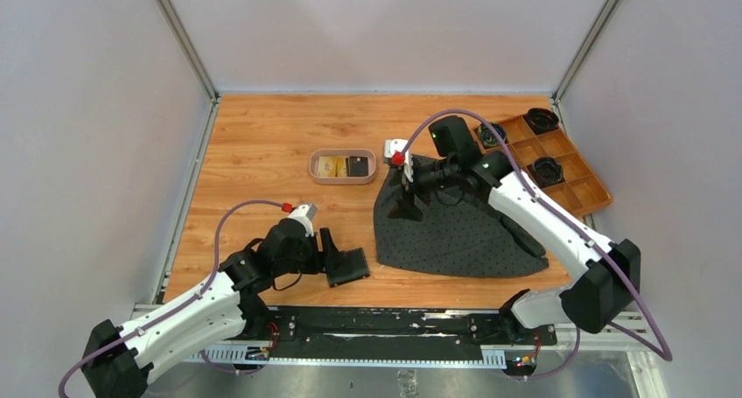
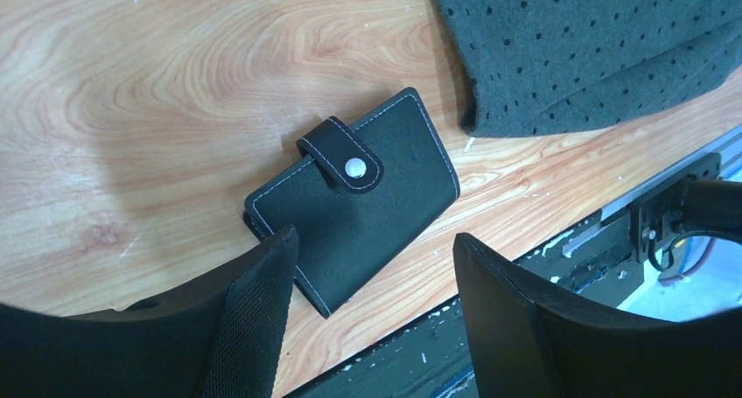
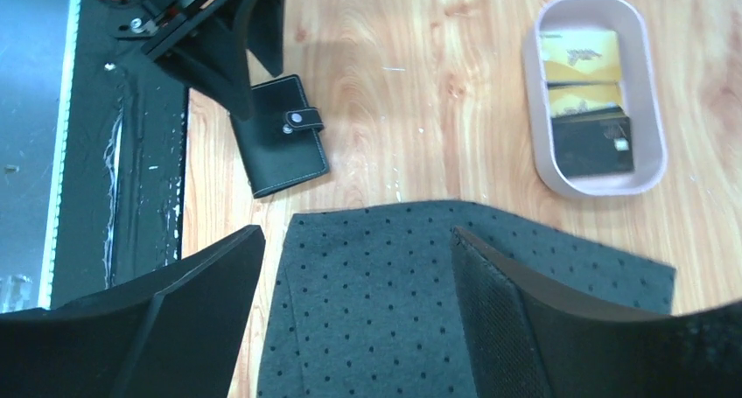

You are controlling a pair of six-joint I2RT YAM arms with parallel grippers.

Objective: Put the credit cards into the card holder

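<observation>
The black card holder (image 2: 367, 214) lies flat on the wooden table, its strap (image 2: 341, 156) unfastened at the silver snap. My left gripper hovers over it, fingers apart with nothing between them. At the back of the table, a pink oval tray (image 1: 343, 181) holds yellow cards (image 3: 580, 59) and a dark card (image 3: 592, 146). Above the grey cloth (image 1: 446, 236) hangs my right gripper, open and empty; only cloth shows below it in the right wrist view. Whether any cards are inside the closed holder cannot be seen.
An orange compartment tray (image 1: 569, 166) with coiled cables stands at the right. Grey dotted cloth covers much of the table's right half. Bare wood (image 1: 254, 162) is free at the back left, and a dark rail (image 1: 376, 321) runs along the front.
</observation>
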